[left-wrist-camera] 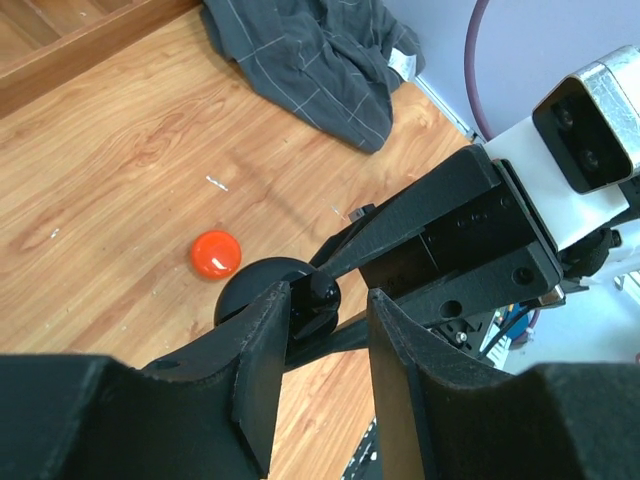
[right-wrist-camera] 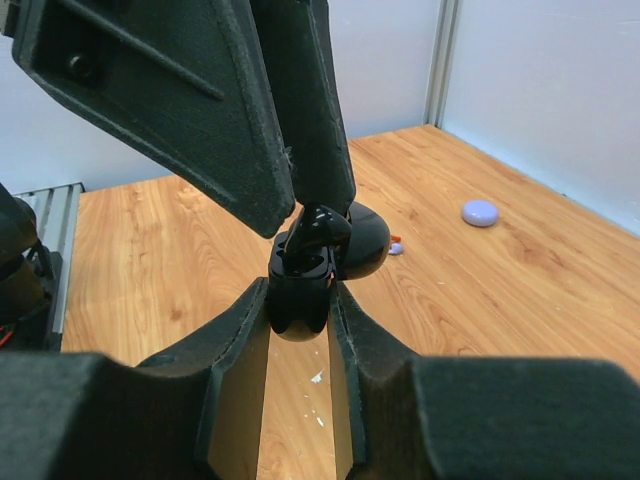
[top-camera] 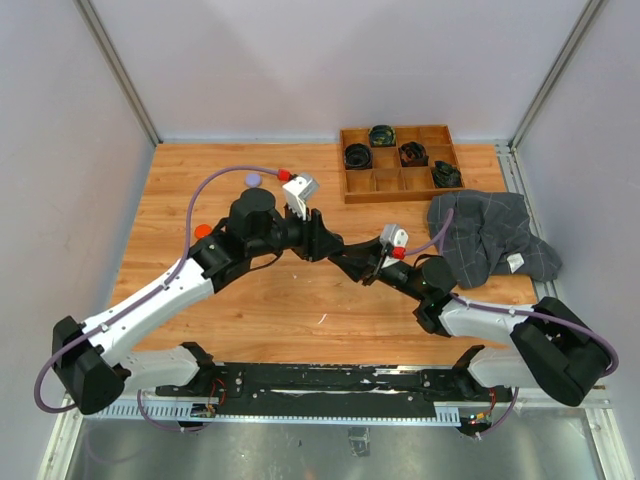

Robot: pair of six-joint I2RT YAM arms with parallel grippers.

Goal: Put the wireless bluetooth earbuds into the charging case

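Note:
The black charging case [right-wrist-camera: 298,315] is held between the fingers of my right gripper, above the table; its rounded lid [right-wrist-camera: 368,240] stands open. A glossy black earbud [right-wrist-camera: 325,226] shows at the top of the case; how deep it sits cannot be made out. Right at the case, my left gripper has its fingers apart, and their tips [right-wrist-camera: 270,215] come down close around the earbud. In the left wrist view the opened case [left-wrist-camera: 262,275] lies just past those fingers. From above, the two grippers meet over mid-table and mostly cover the case.
A wooden divided tray [top-camera: 372,197] with several dark items stands at the back right, beside a crumpled grey cloth [top-camera: 485,235]. On the left lie an orange-red disc [top-camera: 203,231] and a purple disc [top-camera: 253,180]. The front-centre table [top-camera: 300,330] is clear.

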